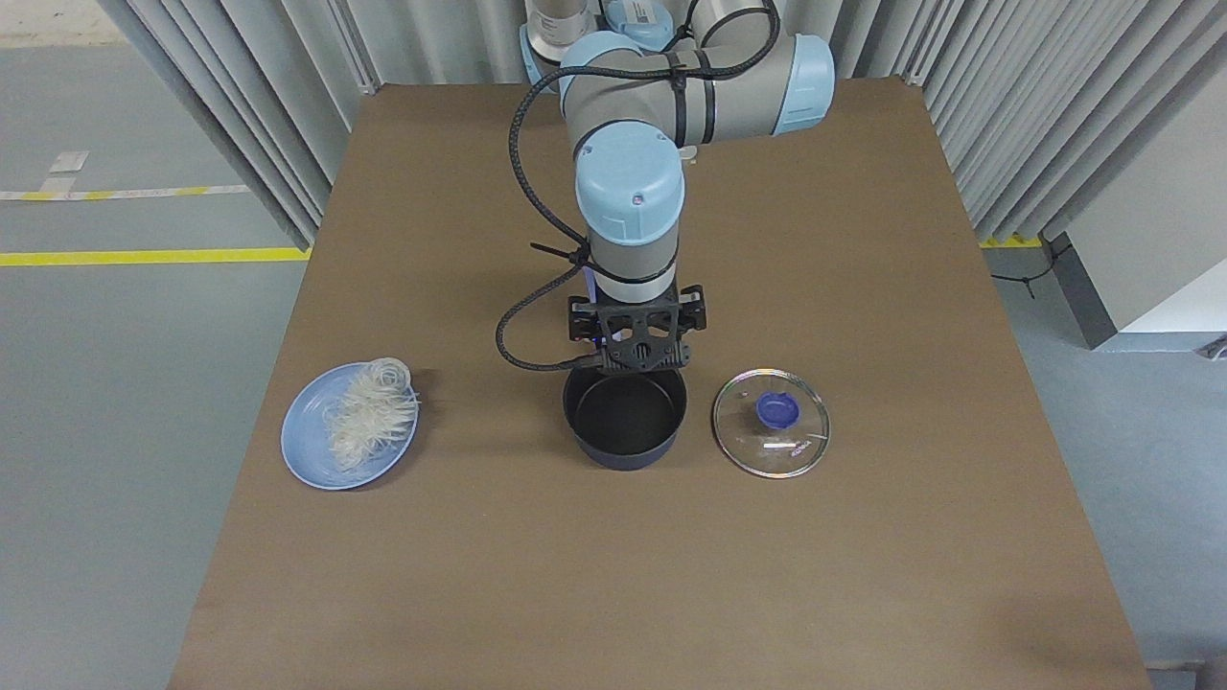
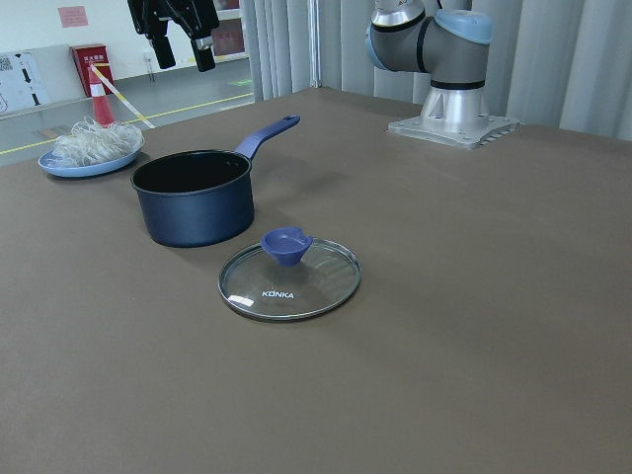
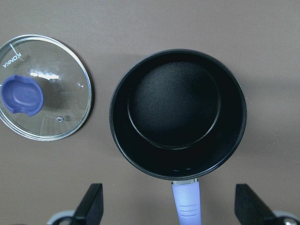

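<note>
My gripper hangs open and empty above the dark saucepan (image 1: 624, 425), over its handle side in the wrist view, where the blue handle (image 3: 186, 204) runs down between the two fingers. The pan is empty. To its right in the front view the glass lid (image 1: 768, 448) with blue knob (image 1: 777, 409) lies flat on the table. In the left view the gripper (image 2: 183, 49) is high above and slightly behind the pan, clear of it.
A light blue plate (image 1: 316, 454) with white noodles (image 1: 368, 414) sits left of the pan. The table (image 1: 644, 575) is clear toward the front. A robot base (image 2: 454, 128) stands at the back.
</note>
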